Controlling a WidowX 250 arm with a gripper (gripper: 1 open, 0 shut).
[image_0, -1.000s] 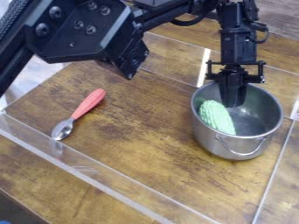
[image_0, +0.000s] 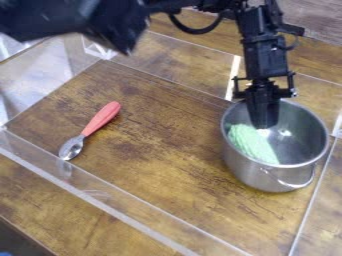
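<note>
A steel pot (image_0: 273, 172) stands on the wooden table at the right, with a pale green ridged object (image_0: 251, 142) lying inside it. My black gripper (image_0: 267, 106) reaches down from the top into the back of the pot, shut, with nothing visible between its fingers; its tips are partly dark against the pot's interior. A spoon with a red handle (image_0: 99, 120) lies at the left, well apart from the pot.
The wooden table top (image_0: 134, 190) is clear between spoon and pot and in the front left. Transparent edging runs along the left and front sides.
The arm's upper body has shifted up toward the top left and is blurred. The gripper stays over the pot's back, and the pot has shifted slightly to the front right, while the spoon looks about the same.
</note>
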